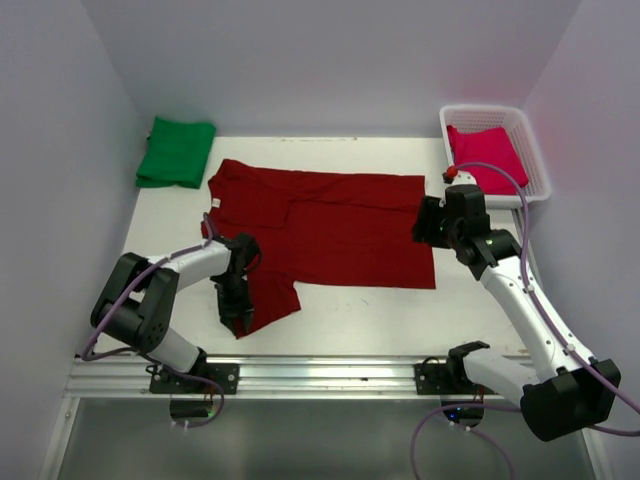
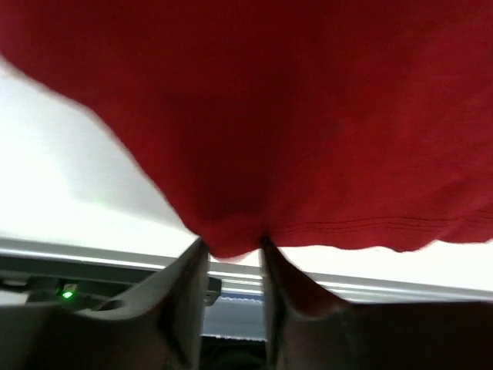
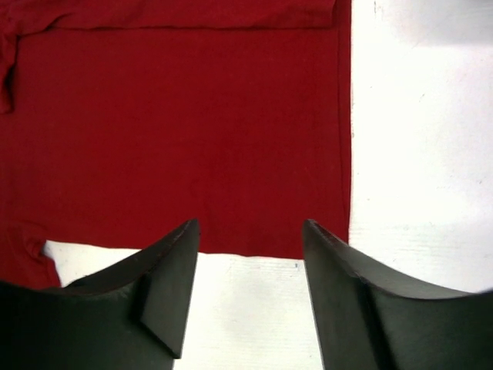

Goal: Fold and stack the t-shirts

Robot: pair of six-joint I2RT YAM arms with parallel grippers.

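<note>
A dark red t-shirt [image 1: 350, 240] lies spread on the white table, partly folded along its back, with a sleeve reaching toward the front left. My left gripper [image 1: 237, 318] is down at that sleeve's lower corner; in the left wrist view its blurred fingers [image 2: 185, 293] flank the corner of the red cloth [image 2: 308, 123], and I cannot tell whether they grip it. My right gripper [image 1: 430, 225] hangs over the shirt's right end, open and empty; the right wrist view shows the flat cloth [image 3: 185, 139] beneath its fingers [image 3: 162, 285].
A folded green t-shirt [image 1: 175, 155] lies at the back left. A white basket [image 1: 530, 150] with a pink-red shirt [image 1: 485, 150] inside stands at the back right. Bare table [image 1: 380, 320] runs along the front.
</note>
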